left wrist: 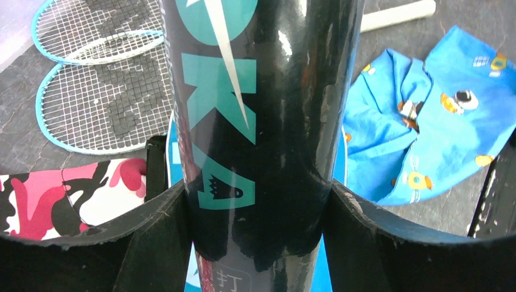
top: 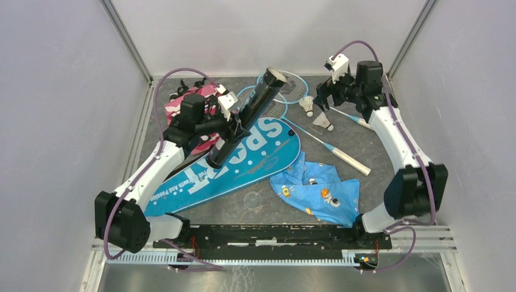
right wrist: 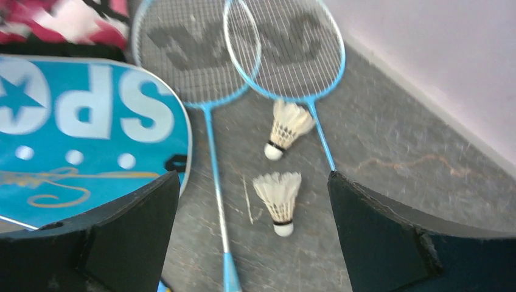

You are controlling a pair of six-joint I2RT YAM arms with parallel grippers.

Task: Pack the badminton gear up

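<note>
My left gripper [top: 234, 126] is shut on a long black tube [left wrist: 261, 121], held tilted above the blue SPORT racket bag [top: 207, 182]. My right gripper [top: 324, 97] is open and empty, hanging over the racket area at the back right. Two shuttlecocks [right wrist: 286, 131] [right wrist: 277, 201] lie between two blue rackets [right wrist: 213, 152] [right wrist: 322, 137], whose heads overlap at the back.
A pink camouflage bag [top: 176, 109] lies at the back left. A blue patterned cloth [top: 313, 194] lies at the front right. Bare floor [top: 243, 213] shows at the front middle; walls surround the area.
</note>
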